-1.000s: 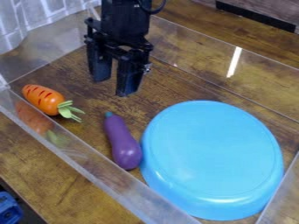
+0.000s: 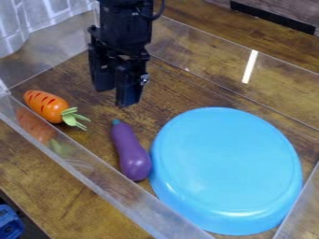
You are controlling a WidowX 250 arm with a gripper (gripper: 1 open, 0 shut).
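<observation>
The black gripper point(image 2: 115, 82) hangs over the wooden surface at the upper middle, above and apart from the toys; whether its fingers are open or shut is unclear. An orange toy carrot point(image 2: 48, 105) with green leaves lies at the left. A purple toy eggplant point(image 2: 131, 152) lies in the lower middle, just left of a large light-blue upside-down plate or lid point(image 2: 227, 168) at the right.
Clear plastic walls surround the wooden surface point(image 2: 212, 75), which is bare at the upper right. A blue object point(image 2: 7, 222) sits outside at the lower left.
The gripper has moved slightly to the left and turned a little. The carrot, eggplant and blue plate stay in place.
</observation>
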